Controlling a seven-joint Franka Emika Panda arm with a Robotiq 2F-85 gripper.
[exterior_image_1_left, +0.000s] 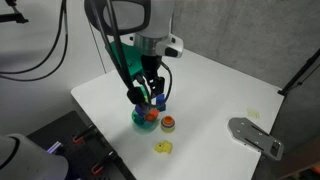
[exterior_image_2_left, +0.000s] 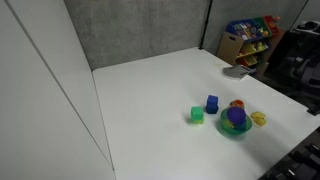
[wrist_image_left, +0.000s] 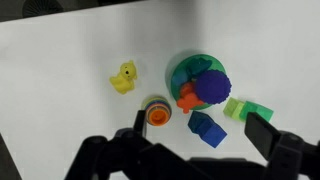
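My gripper is open, its two dark fingers wide apart at the lower edge of the wrist view, and nothing is held. In exterior view 1 the gripper (exterior_image_1_left: 148, 97) hangs over the toys, partly covering them. A green bowl (wrist_image_left: 173, 71) holds a purple spiky ball (wrist_image_left: 213, 86), a red-orange piece (wrist_image_left: 188, 101) and something blue. Blue blocks (wrist_image_left: 207, 129) lie just outside the bowl, within the span between the fingers. To their right are green blocks (wrist_image_left: 245, 109). An orange-centred round toy (wrist_image_left: 157, 113) stands left of the bowl, and a yellow toy (wrist_image_left: 123, 78) lies farther left.
A grey metal tray (exterior_image_1_left: 255, 137) lies on the white table, well apart from the toys. Beyond it stands a shelf of coloured bins (exterior_image_2_left: 250, 40). Much of the white table (exterior_image_2_left: 145, 120) is bare.
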